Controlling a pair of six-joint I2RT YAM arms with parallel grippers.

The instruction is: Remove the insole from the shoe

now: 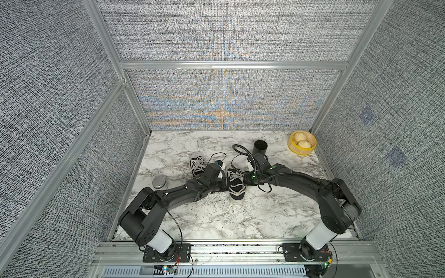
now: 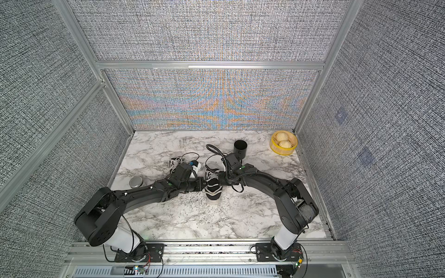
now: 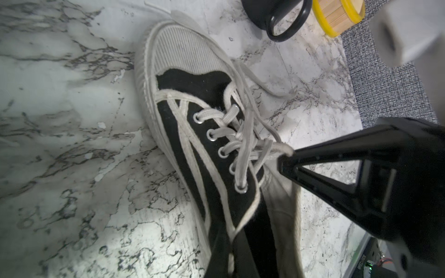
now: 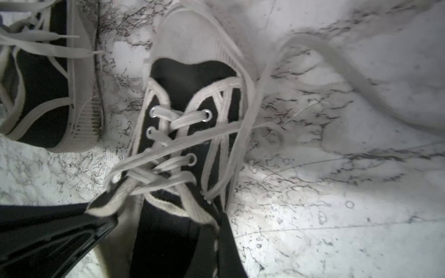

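The black-and-white sneaker stands on the marble table between my two arms, its toe toward the back. My left gripper is shut at the shoe's collar, with a white edge line showing between its fingers; whether it grips that edge is hard to see. On the opposite side of the shoe, my right gripper is shut at the collar, its tips close by the lacing. Loose laces lie across the upper. The black insole is in sight inside the shoe, and the shoe's opening shows at the bottom of both wrist views.
Left of this shoe lies its mate, partly behind my left arm. A black mug stands behind my right arm. Far off at back right is a yellow-rimmed basket with buns. A round tin sits at left. The front table is clear.
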